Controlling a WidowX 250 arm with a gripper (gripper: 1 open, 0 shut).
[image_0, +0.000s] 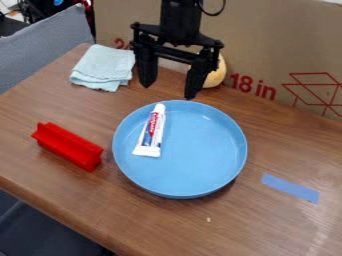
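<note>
The black gripper (168, 78) hangs open over the back part of the table, above and behind the blue plate (194, 160), with nothing seen between its fingers. A toothpaste tube (150, 133) lies on the left side of the plate. A red object (68, 147) lies on the table to the left of the plate. A rounded yellow object (214, 78) is partly hidden behind the gripper.
A folded light-blue cloth (102, 65) lies at the back left. Cardboard (287, 60) stands along the back. A strip of blue tape (290, 188) is on the right. The table (267, 230) is clear at front right.
</note>
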